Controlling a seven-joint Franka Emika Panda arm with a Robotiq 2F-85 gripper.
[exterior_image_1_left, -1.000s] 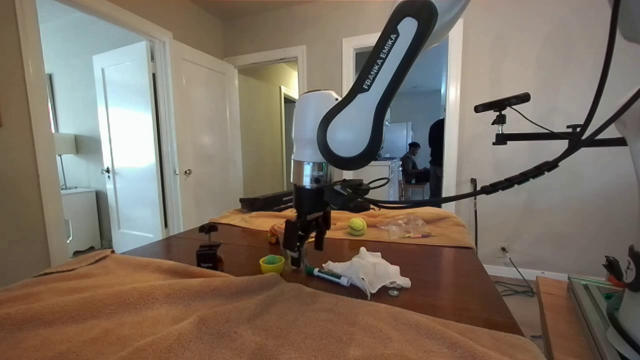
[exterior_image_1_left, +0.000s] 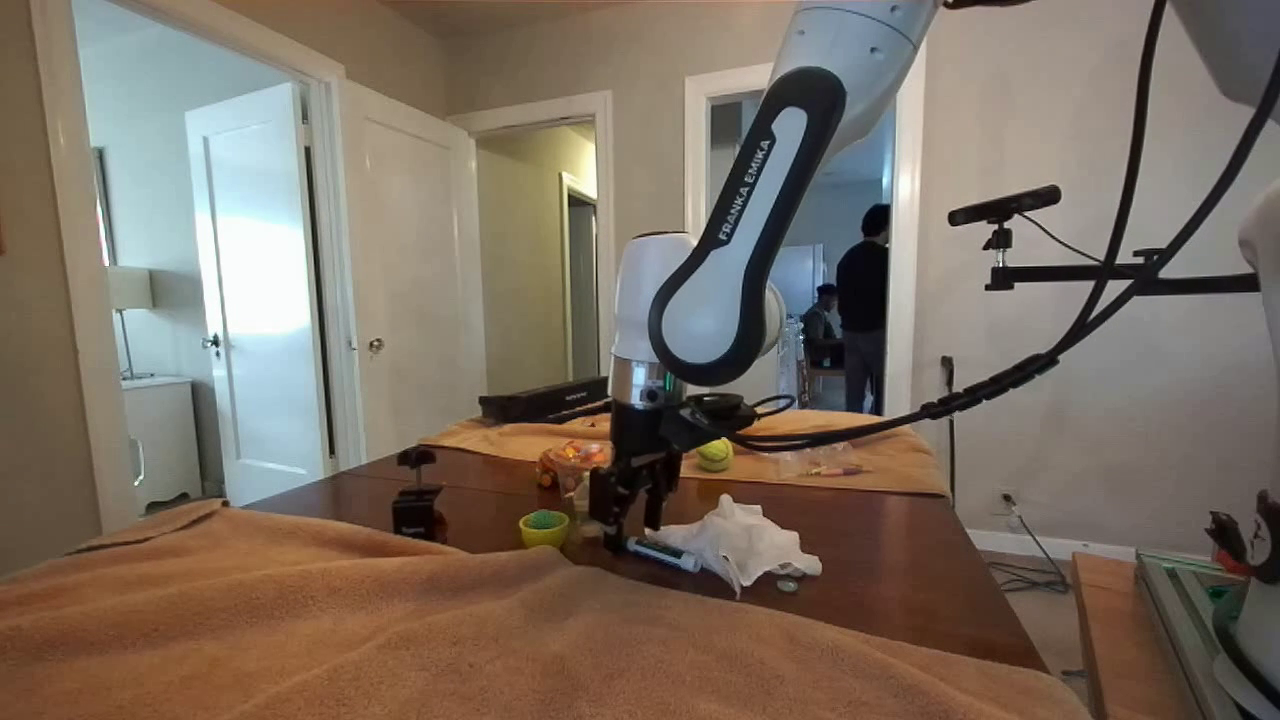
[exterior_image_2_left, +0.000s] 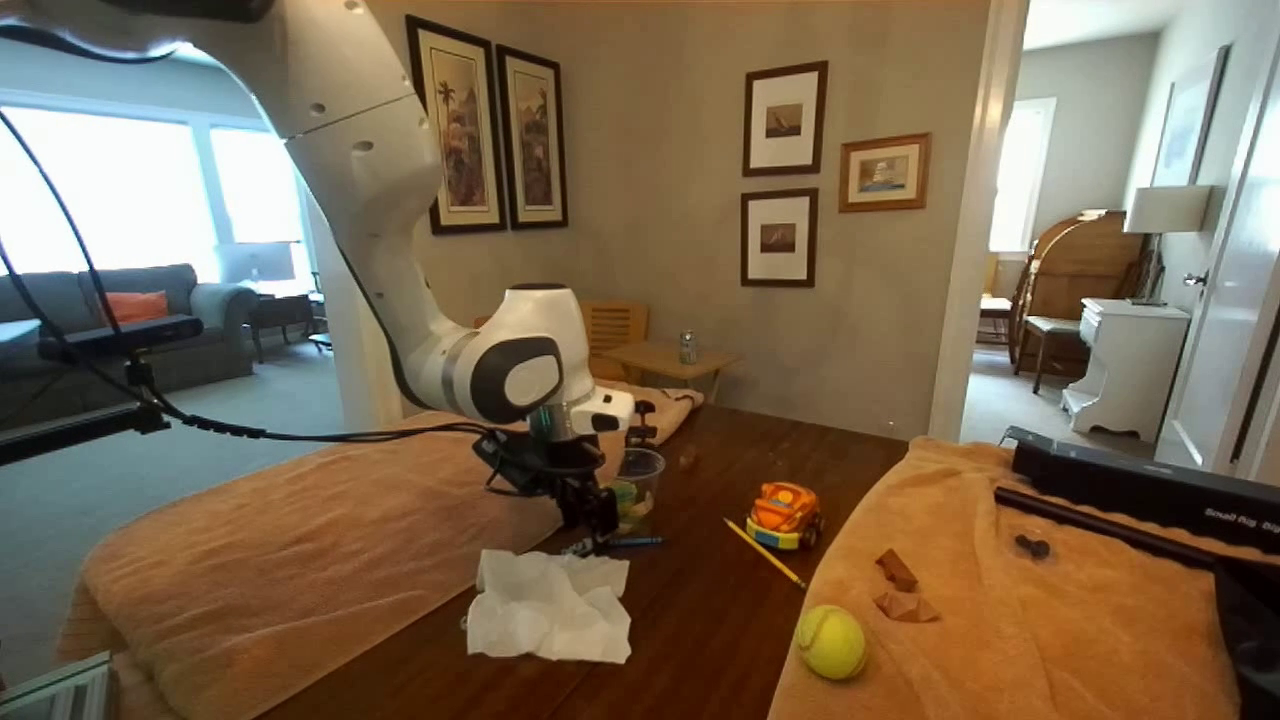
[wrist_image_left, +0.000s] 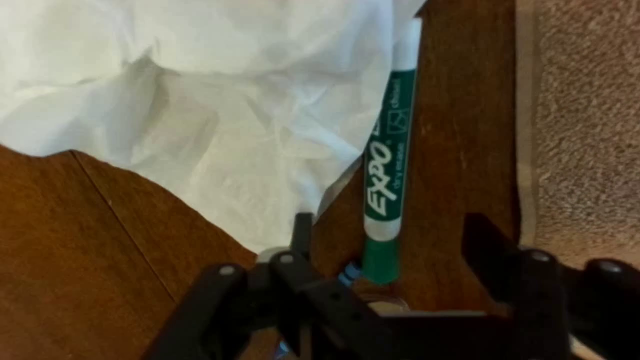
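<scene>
A green Expo marker (wrist_image_left: 390, 156) lies on the dark wooden table, its white end partly beneath a crumpled white paper towel (wrist_image_left: 240, 120). My gripper is down around the marker's green cap end in the wrist view, its fingers part open on either side with gaps to the marker. Nothing is held. From the first exterior view, the gripper (exterior_image_1_left: 633, 522) reaches down over the left end of the marker (exterior_image_1_left: 666, 554), beside the towel (exterior_image_1_left: 741, 540). The second exterior view shows the gripper (exterior_image_2_left: 594, 534) just behind the towel (exterior_image_2_left: 552, 606); the green marker lies just under the fingers there.
A yellow cup (exterior_image_1_left: 543, 529) stands left of the gripper, and a clear container (exterior_image_2_left: 642, 480) is close behind it. An orange toy car (exterior_image_2_left: 786, 516), a pencil (exterior_image_2_left: 768, 556) and a tennis ball (exterior_image_2_left: 831, 642) lie farther off. Orange towels (exterior_image_1_left: 480, 636) cover the table edges.
The gripper has come down and slightly right, to the marker's cap end, which it now covers in the first exterior view. Marker and paper towel appear unmoved.
</scene>
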